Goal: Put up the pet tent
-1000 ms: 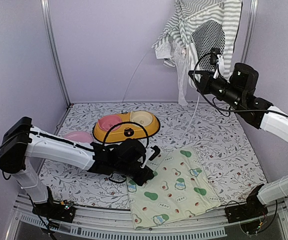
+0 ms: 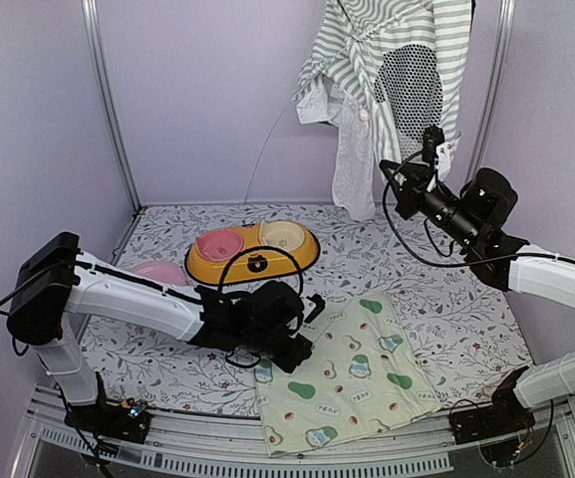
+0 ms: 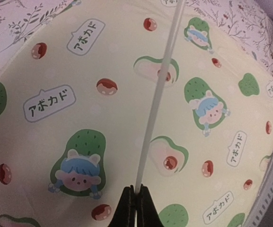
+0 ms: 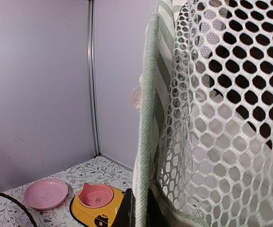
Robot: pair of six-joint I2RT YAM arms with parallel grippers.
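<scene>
The striped tent fabric with a black mesh panel hangs high at the back right. My right gripper is shut on its edge; in the right wrist view a pale green binding runs into the fingers beside white mesh. The avocado-print mat lies at the front centre. My left gripper is over the mat's left part, shut on a thin white pole that runs up through the left wrist view.
The yellow double bowl stand sits at the back centre, a pink plate to its left. Walls close in the back and sides. Patterned floor is bare right of the stand.
The right arm and tent fabric have moved left and slightly down, towards the viewer. The white mesh hangs lower and wider. The left arm has barely moved.
</scene>
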